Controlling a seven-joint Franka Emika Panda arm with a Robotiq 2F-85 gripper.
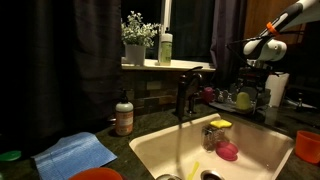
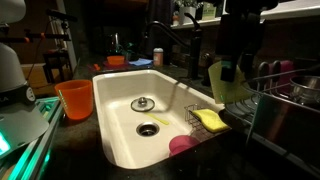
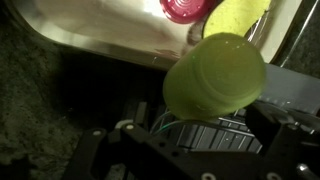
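A yellow-green cup fills the space just ahead of my gripper in the wrist view. The fingers stand wide apart, with one finger on each side of the cup's near end; whether either touches it cannot be made out. From the sink side, the same cup shows below the dark gripper, over the edge of the dish rack. The other exterior view has the cup at the right, beneath the arm.
The white sink holds a pink-red bowl and a yellow sponge at its rim. A wire dish rack crowds the gripper's side. An orange cup and a soap bottle stand on the counter.
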